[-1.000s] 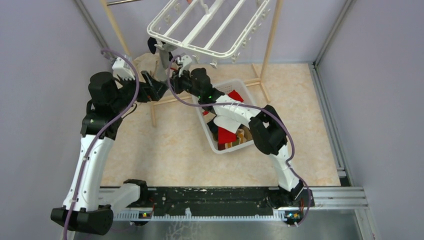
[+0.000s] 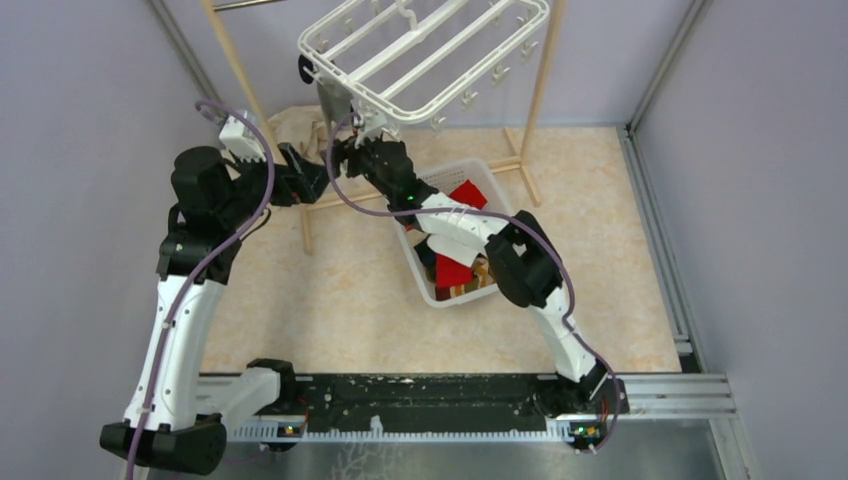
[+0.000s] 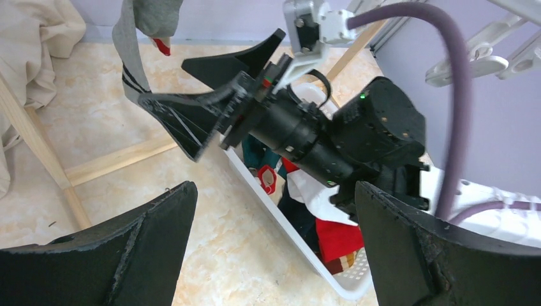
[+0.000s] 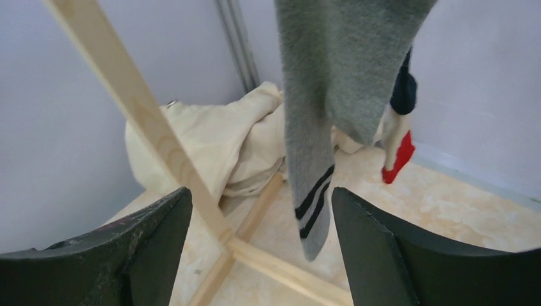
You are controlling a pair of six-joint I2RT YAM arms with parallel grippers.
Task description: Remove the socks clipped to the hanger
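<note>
A grey sock [image 2: 334, 98] with dark stripes near its toe hangs from the left end of the white hanger [image 2: 432, 22]. In the right wrist view the grey sock [image 4: 311, 127] dangles ahead of my right gripper, its toe showing between the two open fingers, closer to the right one. Behind it hangs a dark sock with white and red parts [image 4: 403, 92]. My right gripper is open beside the grey sock [image 3: 131, 44]; whether the cloth lies inside its fingers I cannot tell. Empty and open, my left gripper [image 2: 318, 178] stands below and left of it.
Under the right arm, a white basket [image 2: 420, 268] holds several socks, red, white and dark among them. The wooden stand [image 2: 543, 85] frames the hanger, with beige cloth [image 4: 210, 140] at its left foot. Bare floor [image 2: 345, 310] lies left of the basket.
My right gripper has moved a little towards the back, towards the grey sock. The hanger has swung and turned slightly, its right side shifting rightward. The left arm has barely moved.
</note>
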